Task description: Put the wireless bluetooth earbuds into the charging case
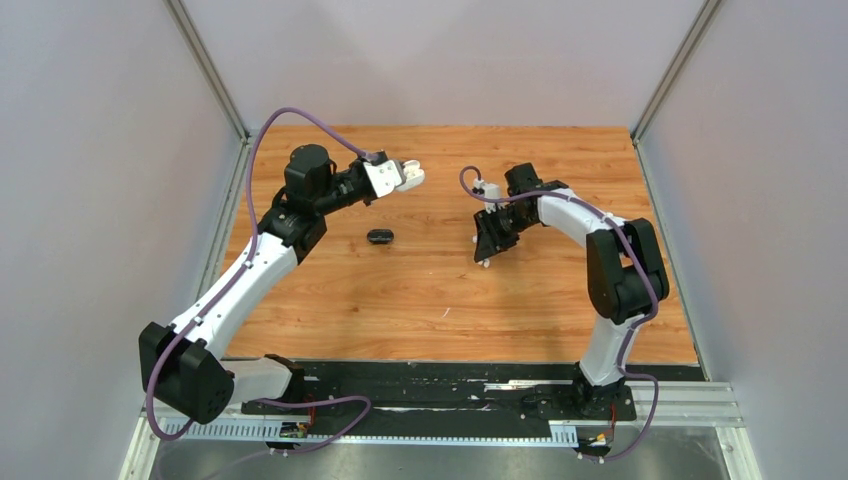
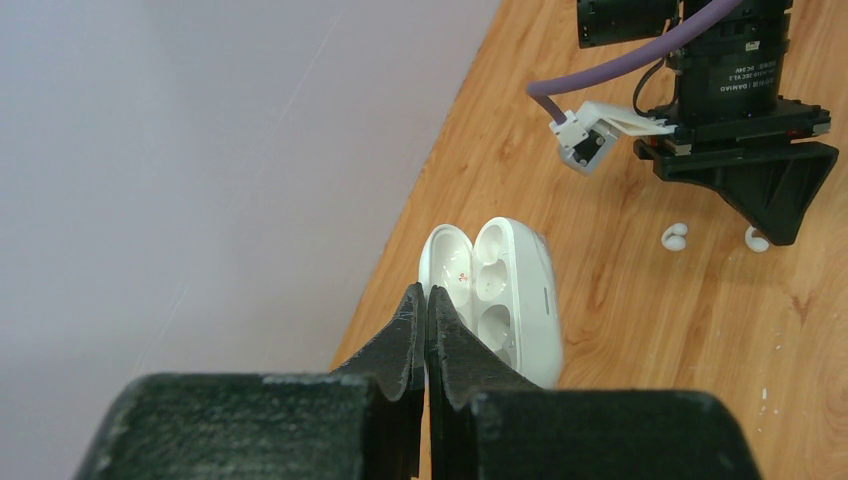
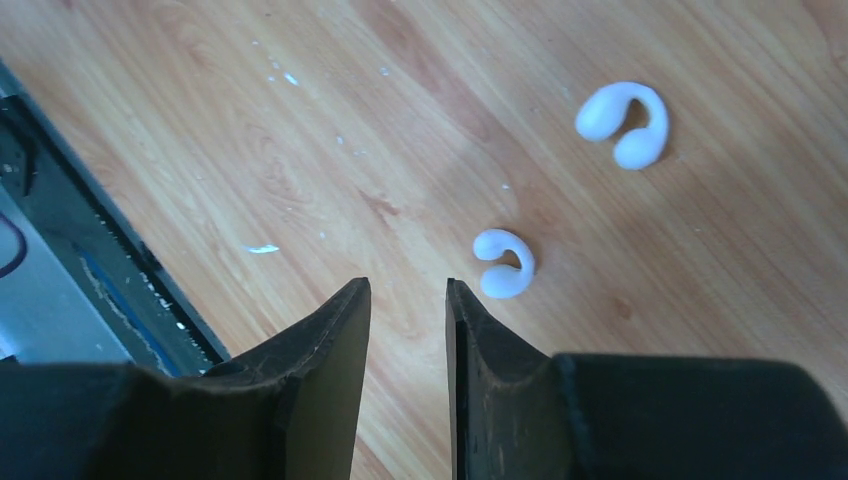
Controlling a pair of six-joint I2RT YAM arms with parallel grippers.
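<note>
The white charging case (image 2: 535,300) has its lid raised, and its hollow wells show in the left wrist view. My left gripper is shut at the case's hinge side; how deep the grip goes is hidden. From above, the case (image 1: 412,175) sticks out at the end of the left arm, over the table. In the right wrist view, two white curved earbuds lie on the wood: one nearer earbud (image 3: 507,265) and one farther earbud (image 3: 627,125). Short of the nearer one, my right gripper is part open, with nothing between its fingers.
A small black oval object (image 1: 380,237) rests on the table at left of centre. Small white marks (image 3: 262,248) dot the wood. Walls stand at both sides and the back; the table's front middle is clear.
</note>
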